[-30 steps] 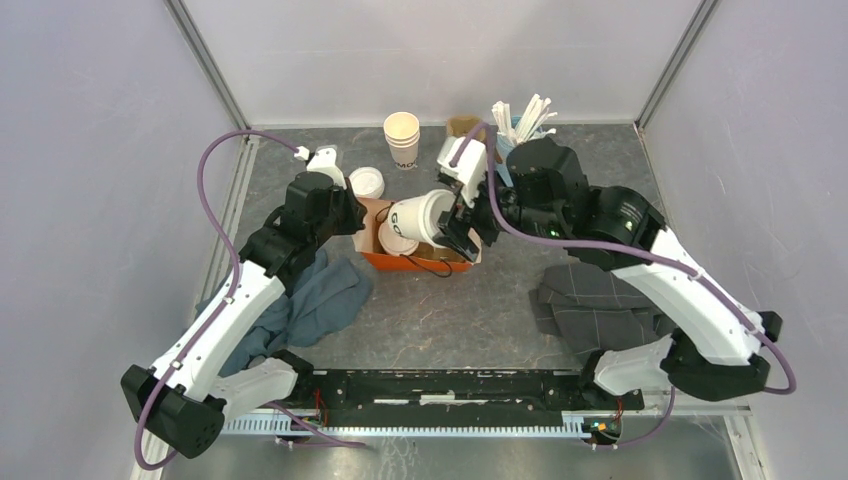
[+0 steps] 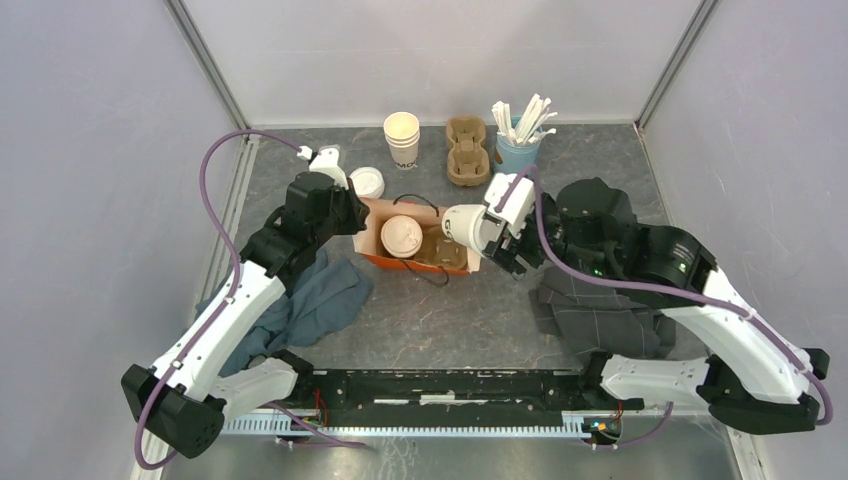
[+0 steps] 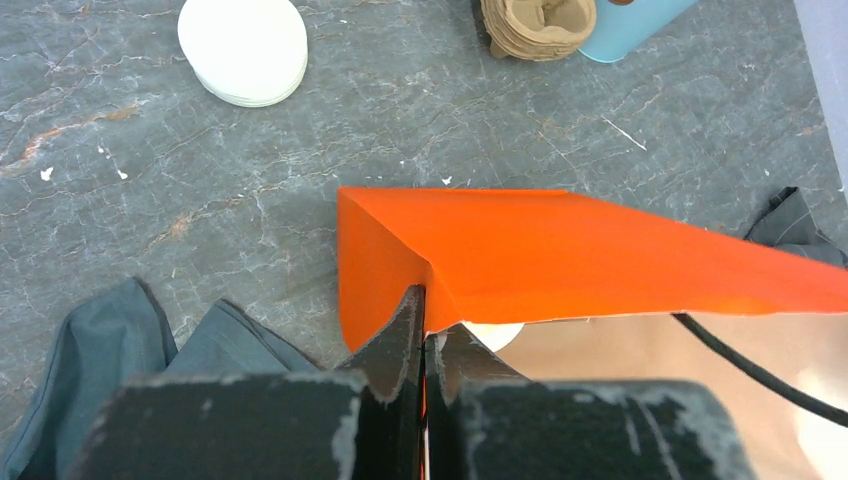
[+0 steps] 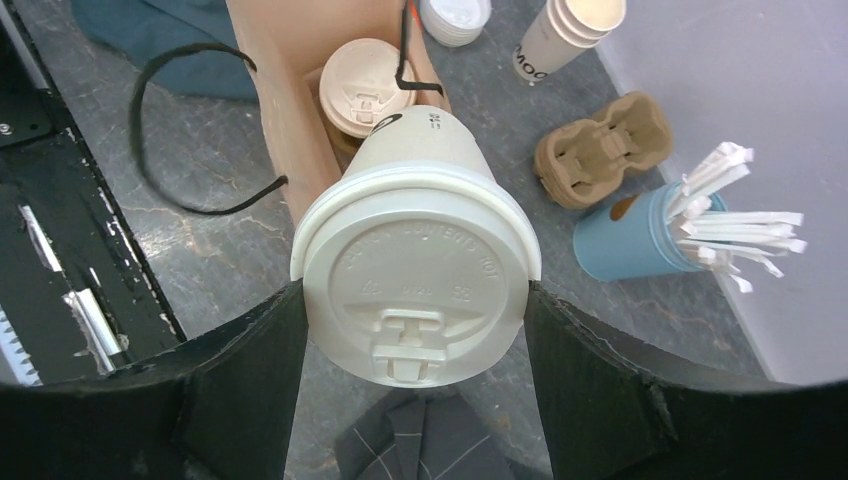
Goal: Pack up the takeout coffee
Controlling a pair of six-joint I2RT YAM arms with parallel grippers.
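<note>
An orange paper bag (image 2: 388, 263) with black cord handles stands open at the table's middle. Inside its left part is a lidded cup (image 2: 401, 236); a brown cup carrier (image 2: 446, 252) shows in its right part. My left gripper is shut on the bag's left edge, the orange paper (image 3: 384, 262) pinched at its tips. A second lidded cup (image 4: 425, 250) is tilted sideways, its base toward the bag, with my right gripper shut around its lid end. In the top view this cup's base reaches over the bag's right edge.
Behind the bag are white lids (image 2: 367, 182), stacked paper cups (image 2: 402, 140), spare carriers (image 2: 467, 151) and a blue holder of wrapped straws (image 2: 515, 152). A blue cloth (image 2: 325, 300) lies front left, a dark cloth (image 2: 605, 315) front right. Between them the table is clear.
My right gripper has drawn back to the right with its cup, from above the bag's middle to its right edge. The bag's front edge and handle shifted. The left arm stays still.
</note>
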